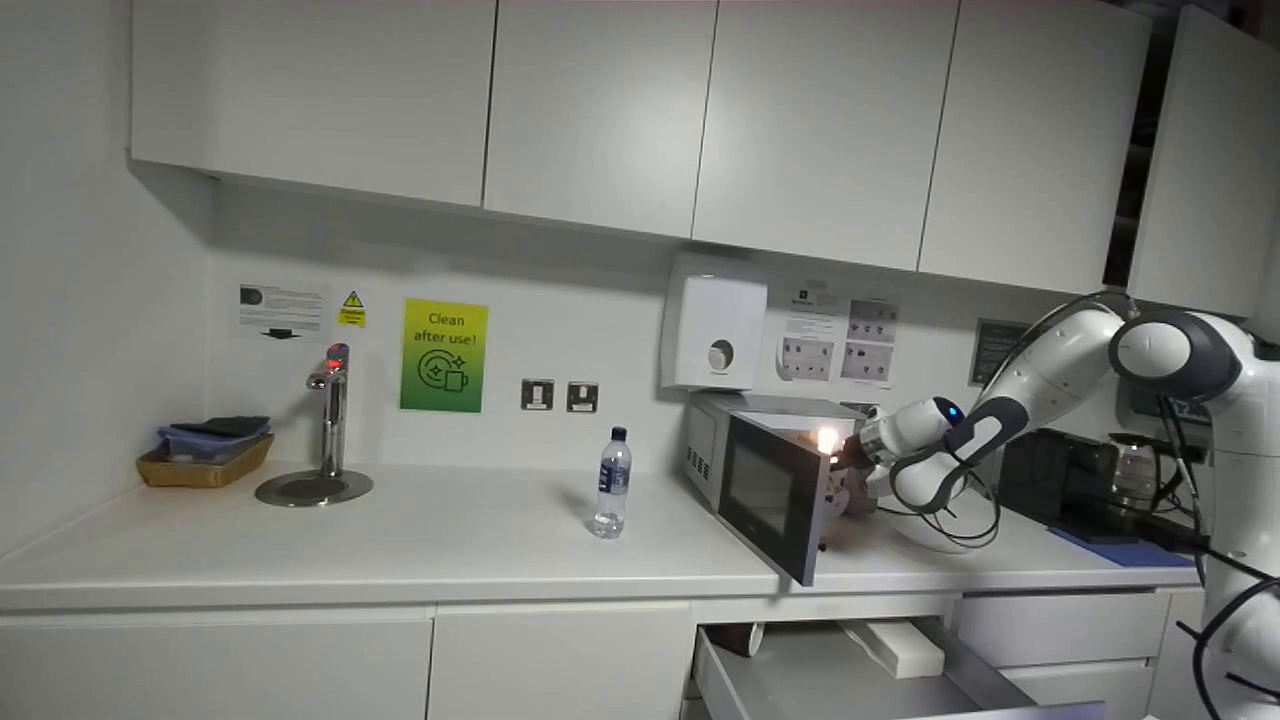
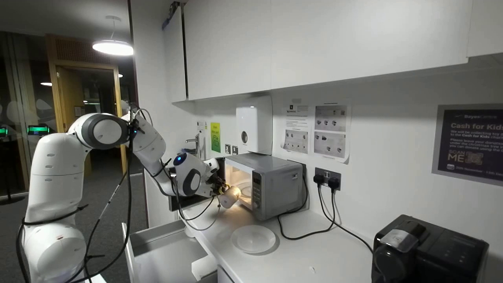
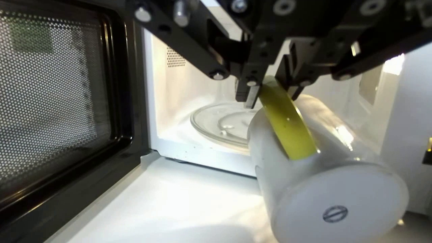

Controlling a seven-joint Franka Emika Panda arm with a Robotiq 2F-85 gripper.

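Note:
A white mug (image 3: 336, 190) with a yellow handle (image 3: 288, 121) hangs tilted from my gripper, its round base turned toward the wrist camera. The black fingers are shut on the handle. In exterior view 2 the mug (image 2: 229, 197) is just outside the mouth of the lit microwave (image 2: 280, 184). The microwave door (image 1: 768, 494) stands wide open, and it hides part of the gripper in exterior view 1. Inside the cavity, the glass turntable (image 3: 218, 121) shows nothing on its visible part.
A white plate (image 2: 253, 239) lies on the counter right of the microwave. Below, a drawer (image 1: 828, 684) is pulled out, with a cup (image 1: 746, 637) and a white box (image 1: 902, 649) inside. A water bottle (image 1: 612, 482) stands left of the door, and a coffee machine (image 2: 429, 250) sits farther right.

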